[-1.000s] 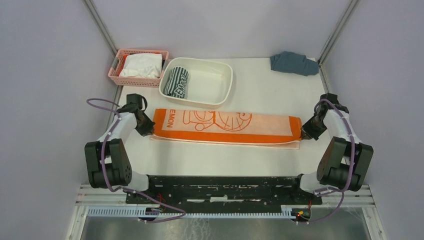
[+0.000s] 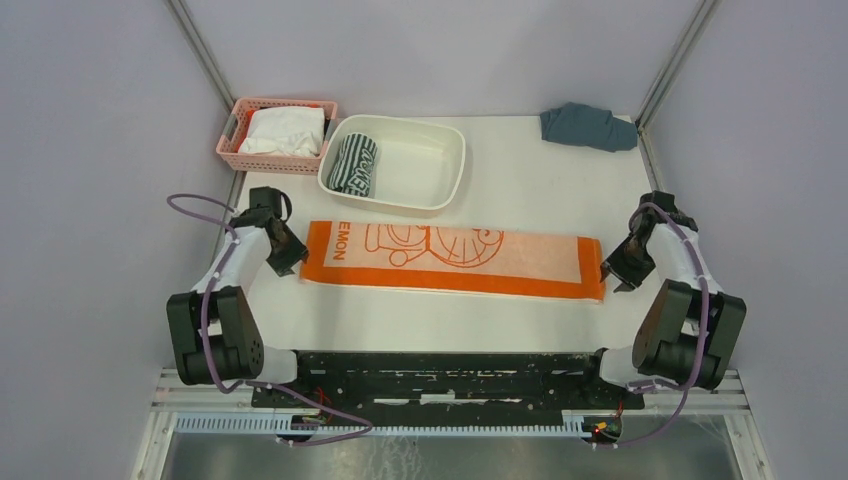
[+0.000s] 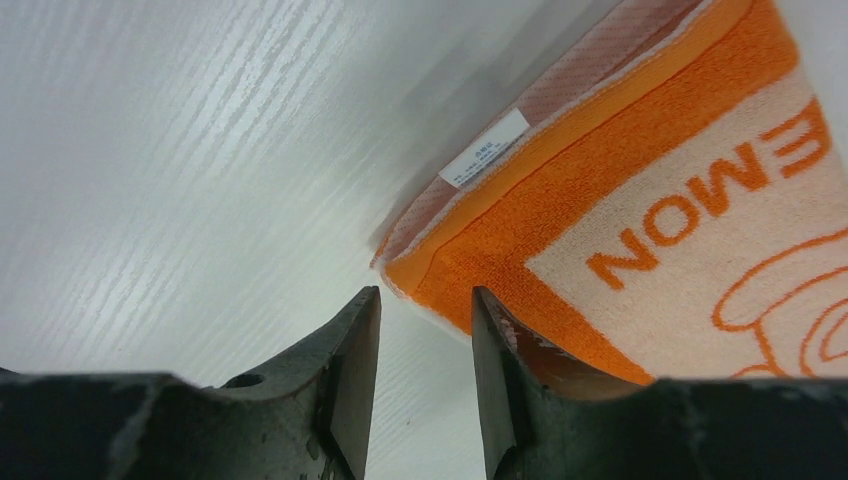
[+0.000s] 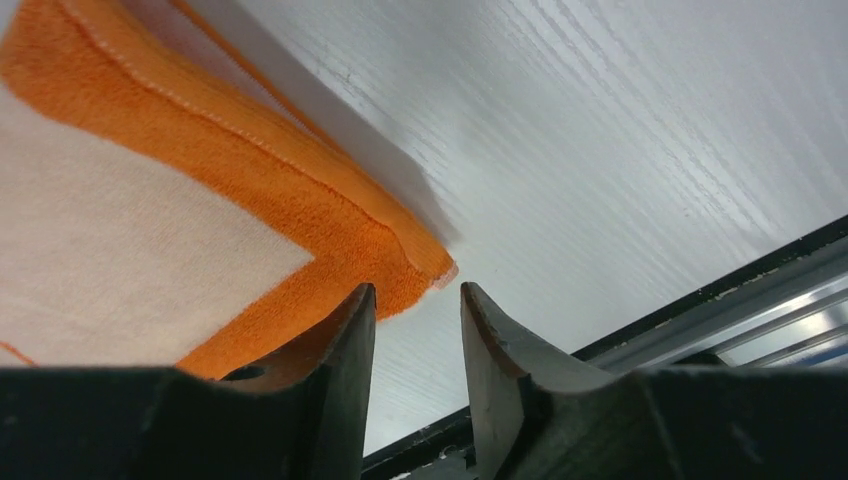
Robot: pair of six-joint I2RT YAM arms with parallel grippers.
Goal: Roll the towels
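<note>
An orange and peach towel [image 2: 440, 250] lies folded lengthwise in a long strip across the table, its lettering and line drawing facing up. In the left wrist view, the towel's corner [image 3: 440, 290] is just ahead of my left gripper, whose fingers stand apart with no cloth gripped. At the far end, the other front corner [image 4: 425, 270] shows ahead of my right gripper; its fingers are parted too, and nothing is held. In the top view the left gripper [image 2: 298, 268] and right gripper [image 2: 612, 280] sit beside the towel's two short ends.
A white bin [image 2: 425, 160] holding a rolled striped towel [image 2: 354, 165] stands behind the towel. Left of it is a pink basket [image 2: 228, 150] with white cloth [image 2: 285, 131]. A folded blue-grey towel [image 2: 588, 127] lies back right. Bare table [image 2: 440, 325] runs along the front.
The towel's upper layer has come forward and now nearly covers the pale lower edge. Both grippers have opened and let go of the corners.
</note>
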